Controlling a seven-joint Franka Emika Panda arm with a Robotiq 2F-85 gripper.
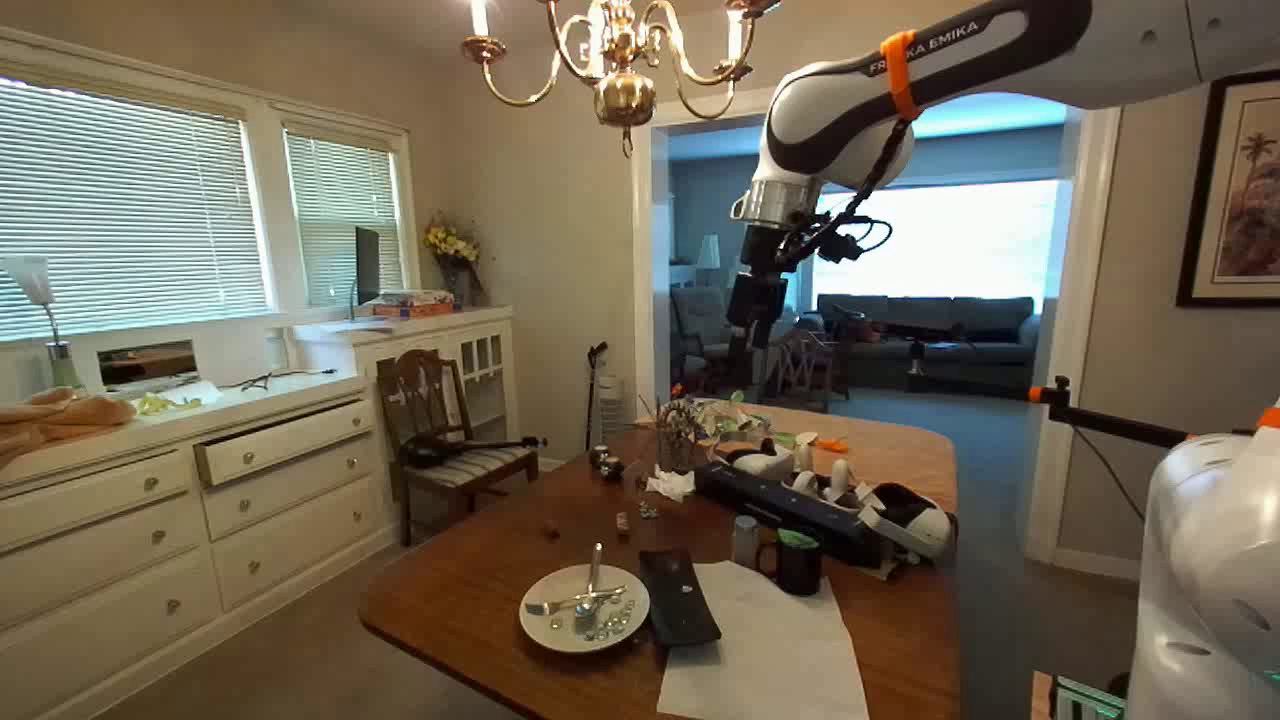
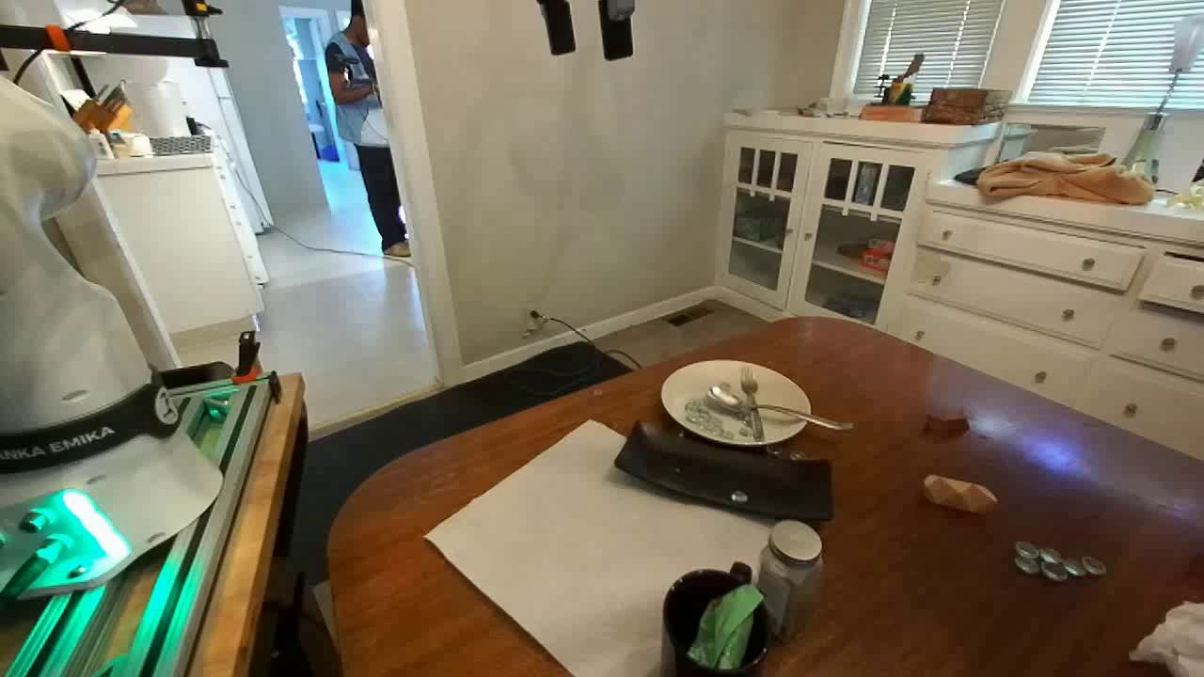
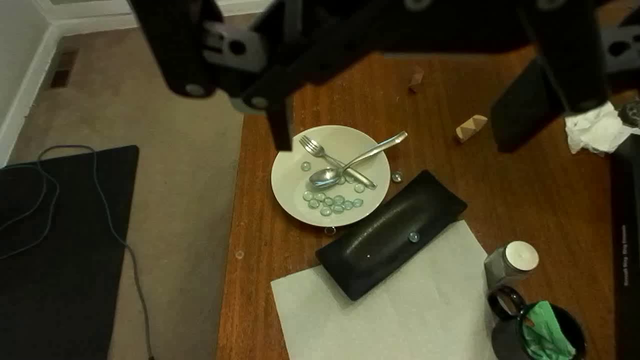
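Note:
High above the table, my gripper stands open with nothing between its widely parted fingers. Below it in the wrist view lies a white plate, holding a crossed fork and spoon with several clear glass beads. Beside the plate is a black rectangular tray, one bead resting on it. The tray overlaps a sheet of white paper. A lidded glass jar stands next to a black mug with a green packet inside.
Faceted wooden pieces, more loose beads and crumpled white tissue lie on the table. Its far end is cluttered around a long black box. A brass chandelier hangs near the arm. The table's near-left part holds the plate with the fork, spoon and beads.

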